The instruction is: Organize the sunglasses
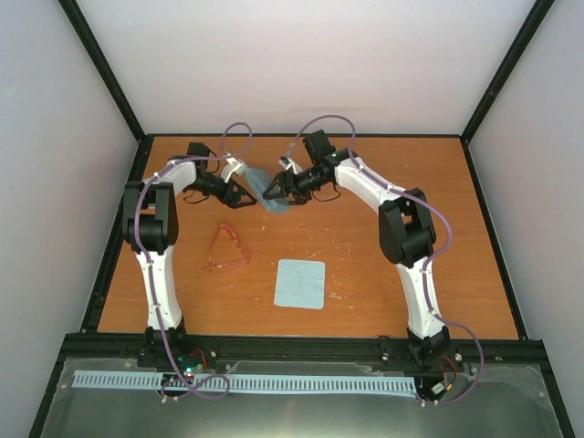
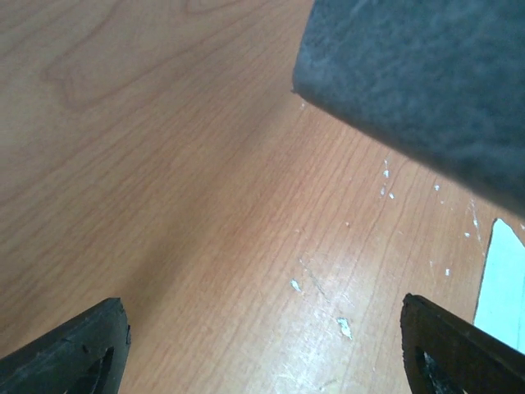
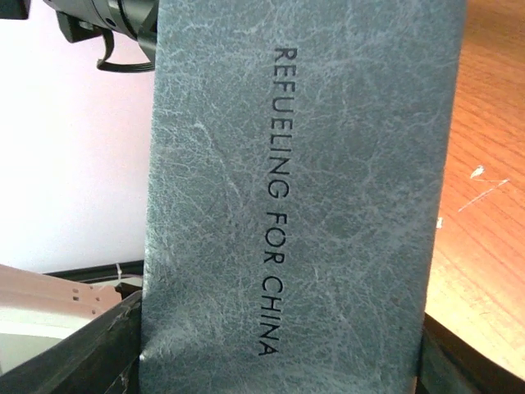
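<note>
A grey sunglasses case (image 3: 295, 189), lettered "REFUELING FOR CHINA", is held by my right gripper (image 1: 281, 192), whose fingers sit on either side of it in the right wrist view. My left gripper (image 1: 239, 193) is open just left of the case, with nothing between its fingers; the case's dark edge (image 2: 418, 74) hangs above and beyond them in the left wrist view. Red-framed glasses (image 1: 237, 259) lie on the wood below the left gripper. A pale blue square cloth (image 1: 299, 284) lies near the front middle.
The wooden table (image 1: 429, 283) is clear on the right and at the front left. Walls enclose it at the back and both sides. Cables arch over both arms.
</note>
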